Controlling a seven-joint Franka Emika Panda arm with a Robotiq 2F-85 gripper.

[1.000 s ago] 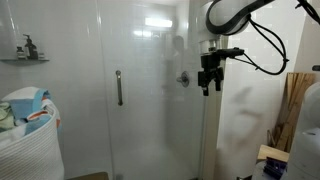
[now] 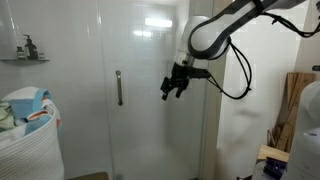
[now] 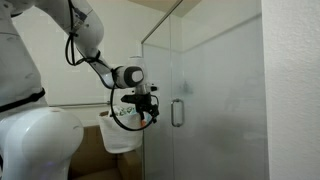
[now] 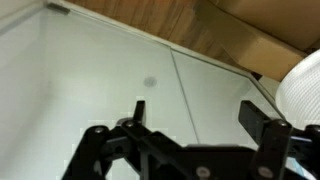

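Observation:
My gripper point(image 2: 173, 92) hangs in front of the glass shower door point(image 2: 140, 130), to the right of its upright metal handle point(image 2: 120, 88) and apart from it. In the wrist view its two black fingers point(image 4: 250, 116) stand wide apart with nothing between them, so the gripper is open. From the second exterior side, the handle point(image 3: 177, 112) shows to the right of the gripper, on the pale pane. The wrist camera looks down past the glass to the floor; no handle shows there.
A white basket point(image 2: 30, 157) with blue and green cloths stands at the left. Bottles point(image 2: 30, 47) sit on a corner shelf point(image 2: 24, 61) behind the glass. A wooden stool top point(image 2: 271, 154) with dark items on it is low at the right.
The arm has swung left across the door, bringing my gripper closer to the handle. The wrist has turned, and the gripper now covers the round fitting behind the glass.

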